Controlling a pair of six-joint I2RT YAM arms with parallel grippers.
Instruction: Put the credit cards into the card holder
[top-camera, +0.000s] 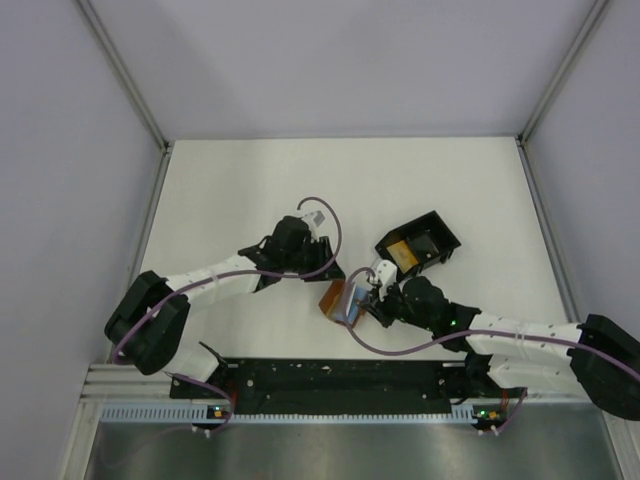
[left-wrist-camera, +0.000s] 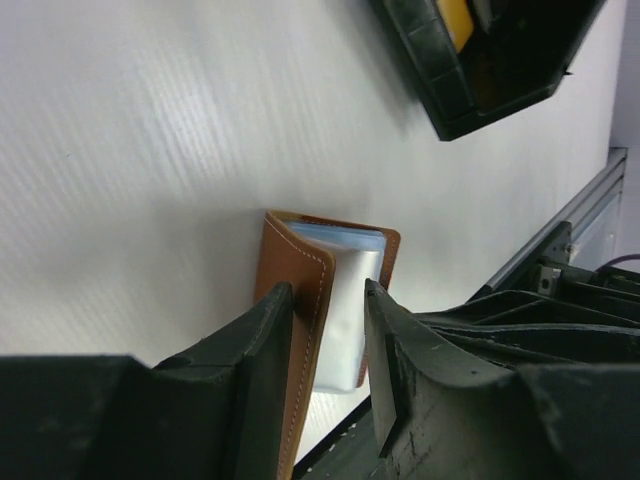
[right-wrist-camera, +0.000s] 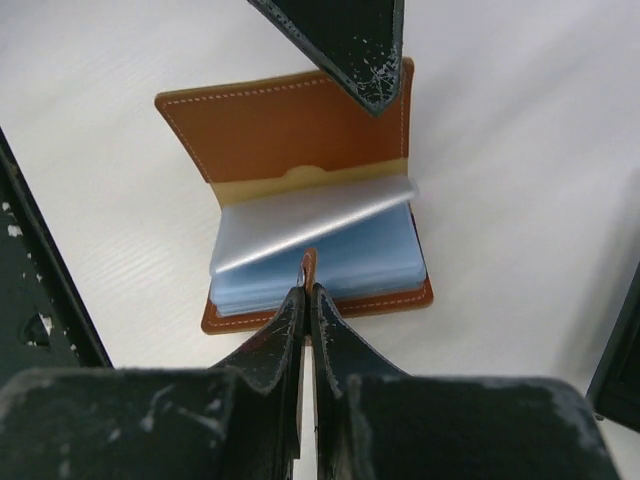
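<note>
The brown card holder (right-wrist-camera: 285, 130) lies open, its cover raised and its clear and blue sleeves (right-wrist-camera: 330, 260) showing. My left gripper is open, with the raised brown cover edge between its fingers. One of its dark fingers (right-wrist-camera: 378, 85) shows in front of the cover in the right wrist view. Over the sleeves, my right gripper is shut. A small brown sliver shows at its fingertips; what it is, I cannot tell. In the black box, a gold card (top-camera: 402, 256) lies beside a darker one (top-camera: 425, 245).
Behind and right of the holder stands the black box (top-camera: 446, 226), close to my right gripper. The white table (top-camera: 230, 190) is clear at the back and left. Dark machinery (top-camera: 330, 385) borders the front edge.
</note>
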